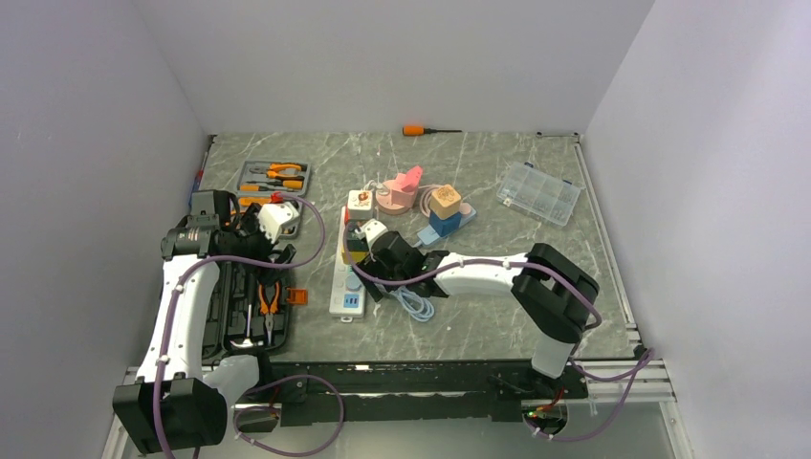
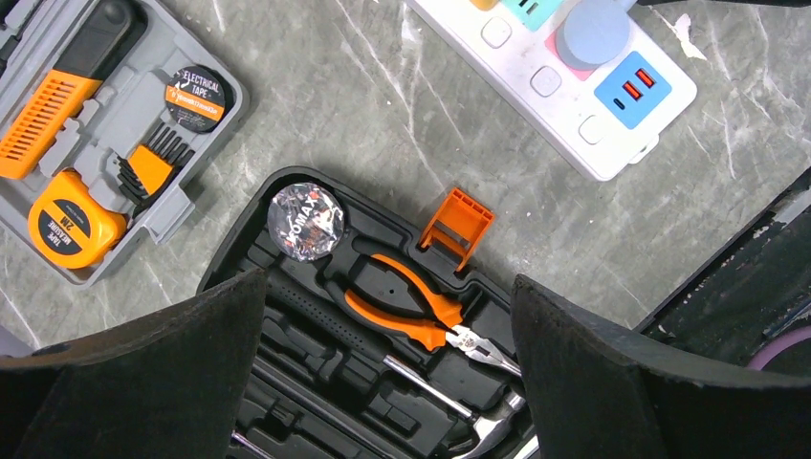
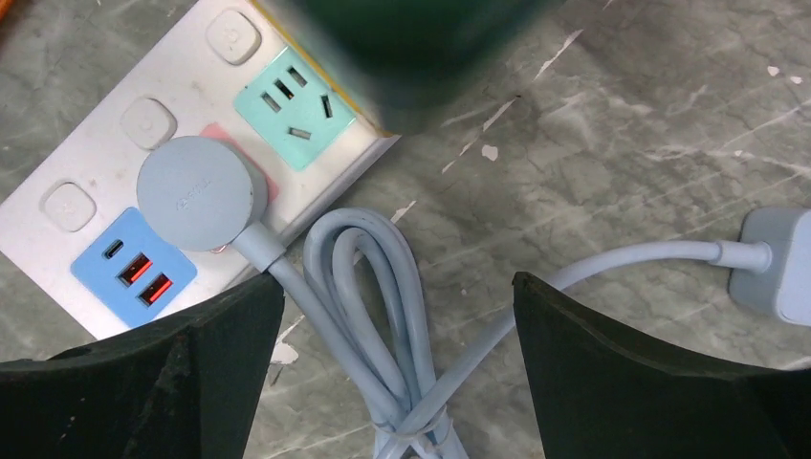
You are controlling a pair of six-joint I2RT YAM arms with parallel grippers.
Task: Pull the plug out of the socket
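Note:
A round blue-grey plug (image 3: 196, 196) sits in the white power strip (image 3: 24, 225), its cord leading off to a coiled bundle (image 3: 368, 316). The same plug (image 2: 591, 33) shows at the upper right of the left wrist view. My right gripper is open above the strip's right side; the cord bundle lies below between its fingers, and nothing is gripped. The plug lies up and left of that gap. My left gripper stands open above the black toolbox (image 2: 277, 182), empty.
A dark green block (image 3: 411, 57) blurs close to the right wrist camera. Several blocks, including a wooden one (image 1: 445, 201), stand farther back. A clear plastic box (image 1: 538, 192) lies at the right. Table space in front of that box is free.

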